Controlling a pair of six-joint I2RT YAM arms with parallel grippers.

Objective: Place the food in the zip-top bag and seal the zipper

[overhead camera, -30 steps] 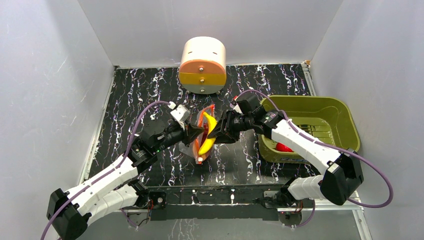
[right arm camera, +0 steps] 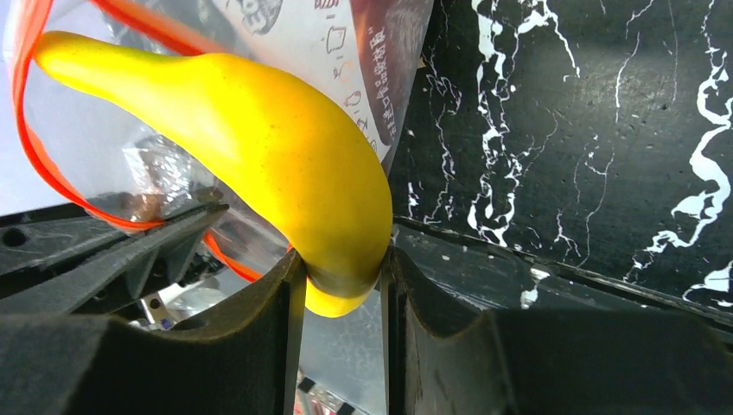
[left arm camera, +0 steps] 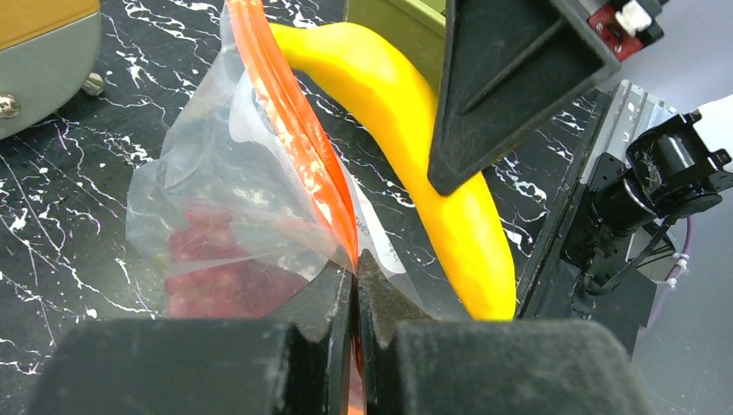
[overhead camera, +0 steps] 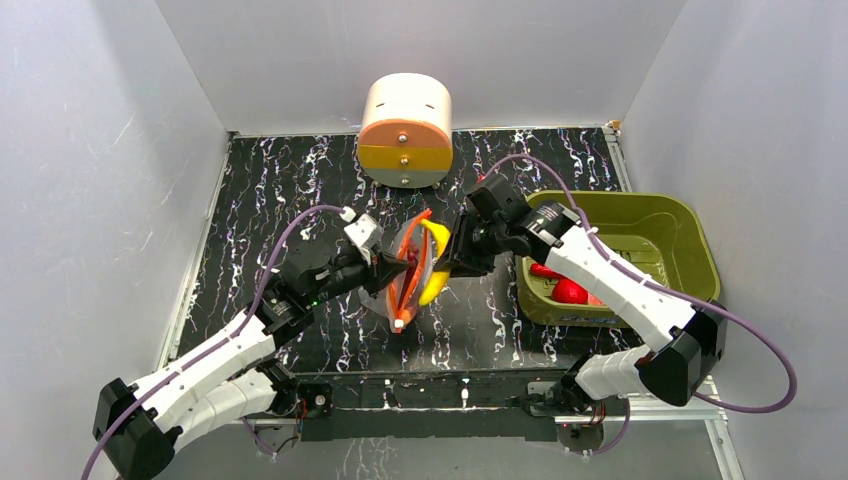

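A clear zip top bag with an orange zipper rim stands in the middle of the table, its mouth parted. Red grapes show through its wall. My left gripper is shut on the near-left edge of the rim. The yellow banana is in my right gripper, a finger on either side of its middle. In the top view the banana lies along the right side of the mouth, its stem end by the orange rim. It is outside the bag over most of its length.
An olive green bin at the right holds a red item and other food, partly hidden by the right arm. A striped rounded box stands at the back. The table left of the bag is clear.
The right gripper has moved slightly right, and the banana has shifted right with it, from over the mouth to its right edge, and turned more upright. The left arm has hardly moved.
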